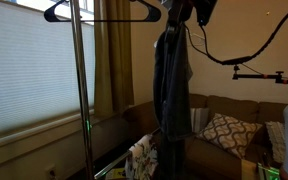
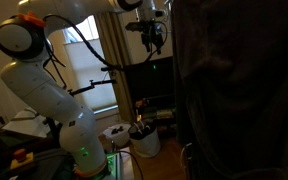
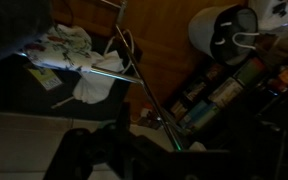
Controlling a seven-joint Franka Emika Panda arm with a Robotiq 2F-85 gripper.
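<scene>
A dark garment (image 1: 171, 95) hangs lengthwise near the centre of exterior view 1; in exterior view 2 a large dark cloth (image 2: 234, 75) fills the right side. Up at the top edge, my gripper (image 1: 197, 10) is partly cropped, close to the garment's upper end. Exterior view 2 has the gripper (image 2: 150, 38) pointing down, left of the cloth and apart from it in that view. It looks open, with nothing visible between its fingers. An empty black hanger (image 1: 101, 14) is on the rack at the upper left.
The rack's metal pole (image 1: 82, 85) stands left of the garment. Behind are a couch (image 1: 214, 155) and a patterned pillow (image 1: 229, 133). On the floor side, a white bucket (image 3: 224, 35), crumpled cloths (image 3: 74, 50) and a box of books (image 3: 224, 93) lie below the gripper.
</scene>
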